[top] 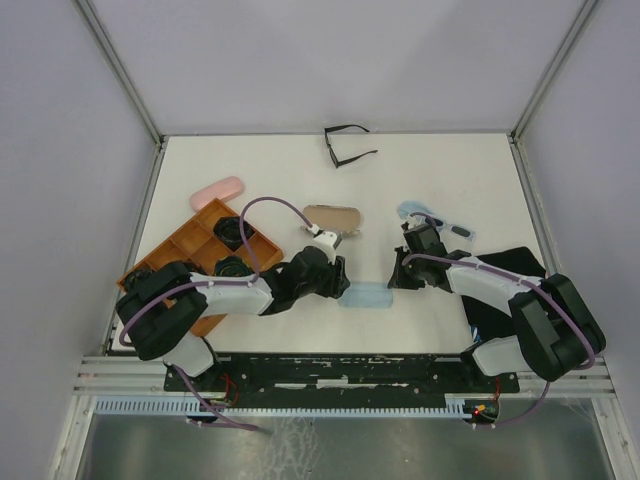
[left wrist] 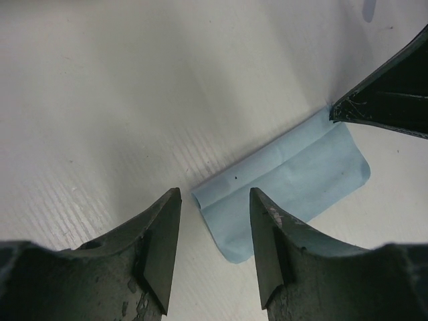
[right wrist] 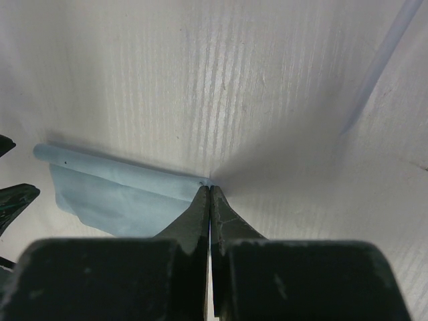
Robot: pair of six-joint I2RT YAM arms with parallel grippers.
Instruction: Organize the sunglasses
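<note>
A folded light-blue cloth (top: 366,295) lies flat on the white table between my grippers. At its left end my left gripper stands open, the cloth's corner showing between its fingers. My right gripper is shut with its tips on the folded edge at the right end; whether a pinch of fabric is between them cannot be told. Black-framed glasses (top: 334,150) rest near the back edge, temples unfolded. A wooden compartment box (top: 193,236) at the left holds several dark items, partly behind my left arm; these look like sunglasses (top: 229,233).
A pink case (top: 217,193) lies behind the box. Behind my left gripper is a tan case (top: 332,219). Blue cloth (top: 413,209) and a small light case (top: 461,232) lie behind my right gripper, and a black cloth (top: 513,262) at right. The back right is otherwise clear.
</note>
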